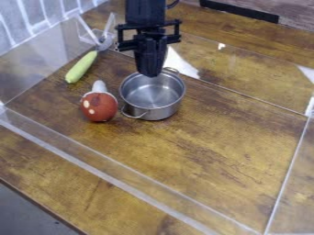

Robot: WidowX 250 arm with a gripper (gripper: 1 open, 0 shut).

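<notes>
The black gripper (pixel 152 64) hangs from the top of the camera view, pointing down over the back part of a steel pot (pixel 152 100) with two handles. Its fingers are dark and close together, and I cannot tell how far apart they are. A red toy mushroom (pixel 99 108) with light spots sits just left of the pot, with its pale stem pointing to the back. A yellow-green corn cob (pixel 81 67) lies further back at the left.
Clear plastic edges frame the wooden table (pixel 208 161), whose right and front areas are free. A pale forked object (pixel 101 37) stands behind the corn.
</notes>
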